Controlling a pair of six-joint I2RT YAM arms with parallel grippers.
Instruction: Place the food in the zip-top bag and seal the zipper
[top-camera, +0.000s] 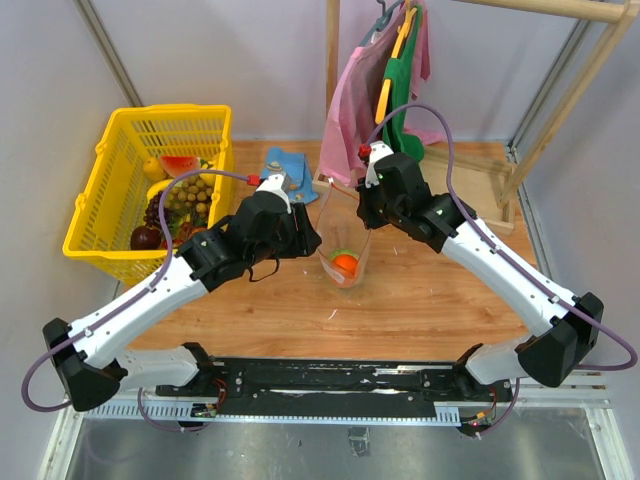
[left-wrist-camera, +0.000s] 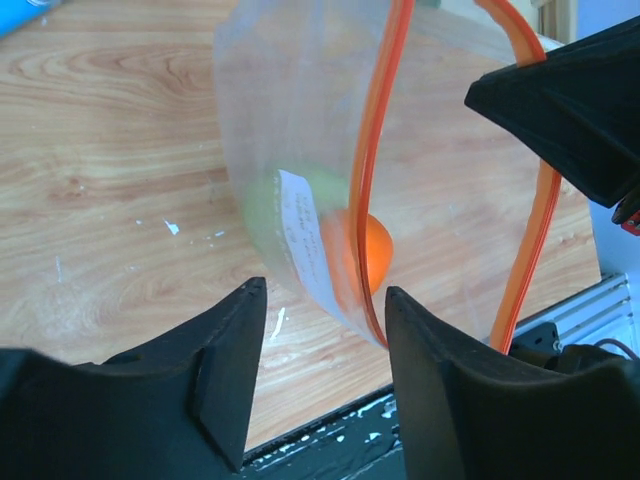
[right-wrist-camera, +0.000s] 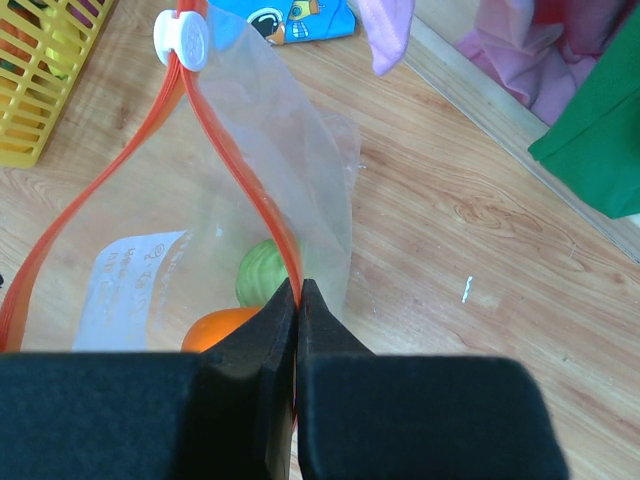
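Observation:
The clear zip top bag (top-camera: 340, 235) stands open in the middle of the table, with a green round item (right-wrist-camera: 258, 272) and an orange item (top-camera: 345, 265) inside. My right gripper is shut on the bag's orange zipper rim, holding it up. My left gripper is part open at the bag's other side, fingertips beside the orange rim (left-wrist-camera: 365, 170), nothing clearly between them. A white slider (right-wrist-camera: 182, 40) sits at the upper end of the zipper in the right wrist view.
The yellow basket (top-camera: 105, 190) of fruit stands at the left. A blue cloth (top-camera: 285, 165) lies behind the bag. A wooden rack (top-camera: 560, 120) with hanging garments fills the back right. The table front is clear.

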